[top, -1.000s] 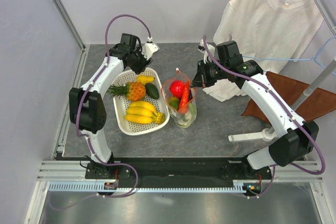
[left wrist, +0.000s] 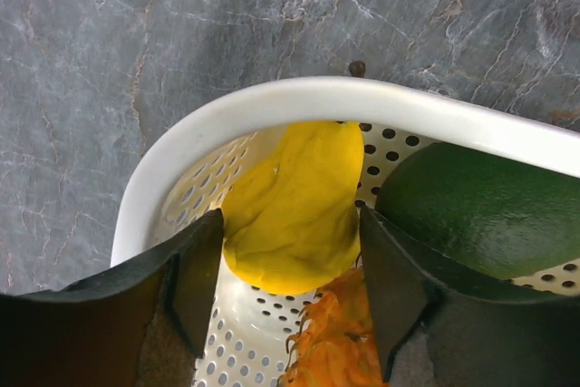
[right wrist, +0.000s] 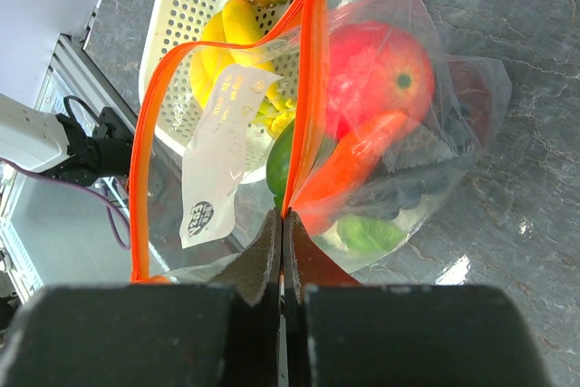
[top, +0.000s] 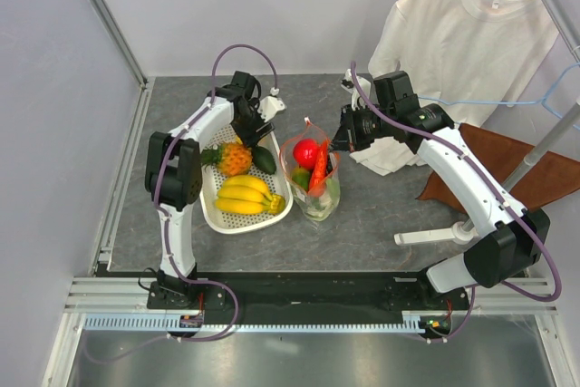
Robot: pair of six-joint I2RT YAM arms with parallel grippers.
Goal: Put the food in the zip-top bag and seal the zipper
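Observation:
My left gripper is down in the white basket (left wrist: 344, 92), its fingers part open on either side of a yellow lumpy piece (left wrist: 299, 197), beside the avocado (top: 264, 159) and pineapple (top: 234, 159). Bananas (top: 242, 196) lie lower in the basket. My right gripper is shut at the rim of the clear zip bag (right wrist: 435, 142), whose orange-edged mouth is open. Inside show a red fruit (right wrist: 381, 74), a red elongated item (right wrist: 349, 160) and green pieces.
A white shirt (top: 453, 33) on an orange hanger and a brown cloth (top: 539, 178) are at the right. Bare counter (top: 372, 224) lies below and right of the bag.
My left gripper has moved right and down into the basket, over the yellow piece. The right arm and bag have stayed still.

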